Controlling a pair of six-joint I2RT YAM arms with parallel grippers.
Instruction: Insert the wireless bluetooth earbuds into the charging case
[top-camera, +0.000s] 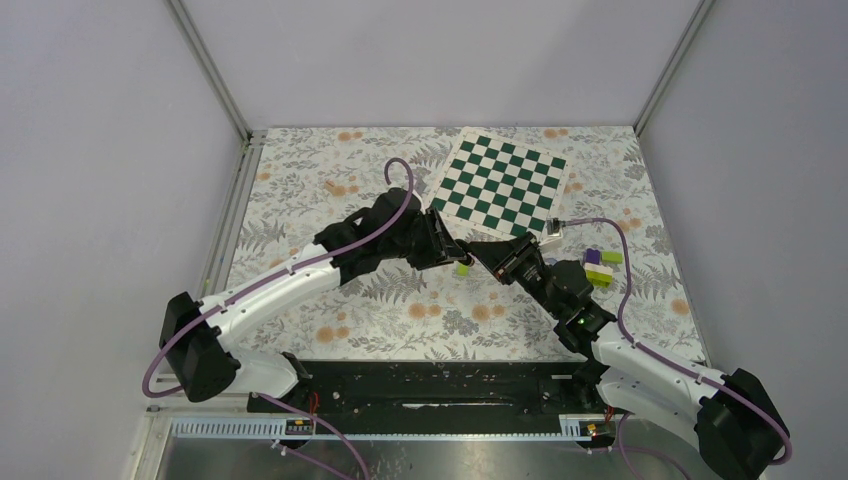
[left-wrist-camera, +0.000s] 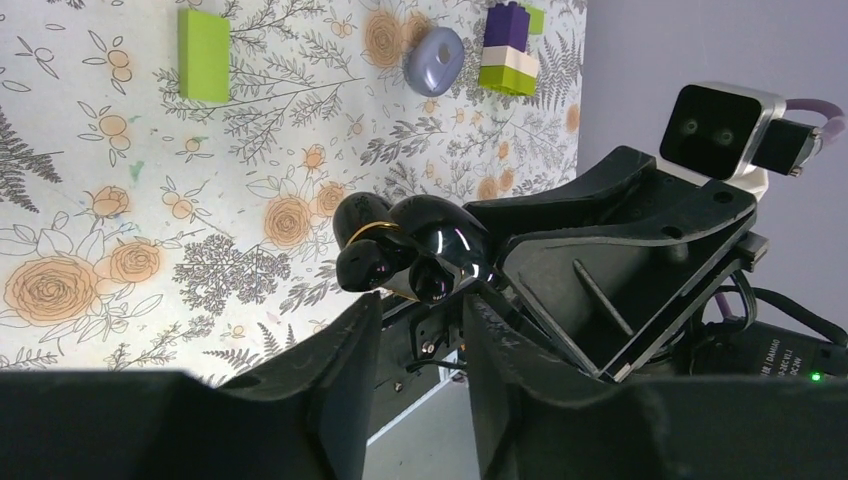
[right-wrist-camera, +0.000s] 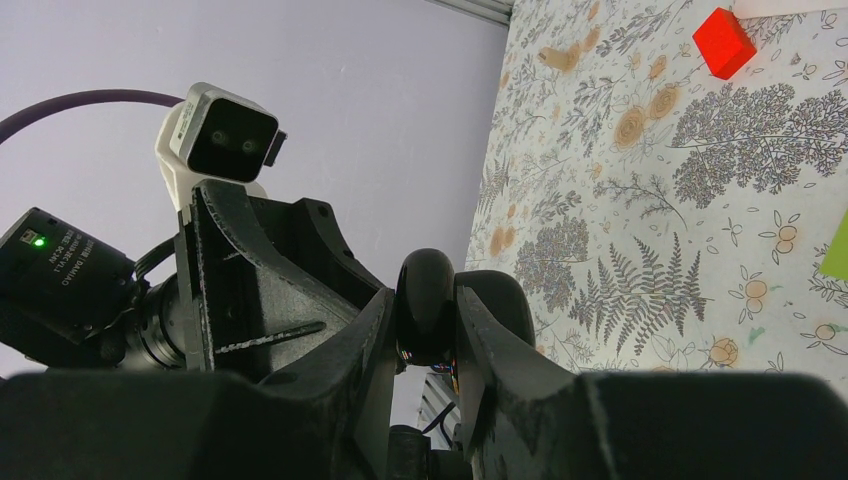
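Observation:
A glossy black charging case (left-wrist-camera: 440, 230) with a gold-rimmed opening is held in my right gripper, which is shut on it. Small black rounded pieces (left-wrist-camera: 362, 262) show at the case's opening, apparently earbuds; whether they are seated I cannot tell. My left gripper stands part open just short of the case, its fingertips close below the pieces with nothing clearly between them. In the top view both grippers meet over the middle of the table.
A chessboard (top-camera: 500, 175) lies at the back. Purple, white and green blocks (left-wrist-camera: 508, 70), a grey oval object (left-wrist-camera: 436, 60), a green block (left-wrist-camera: 203, 55) and a red block (right-wrist-camera: 722, 42) lie on the patterned table.

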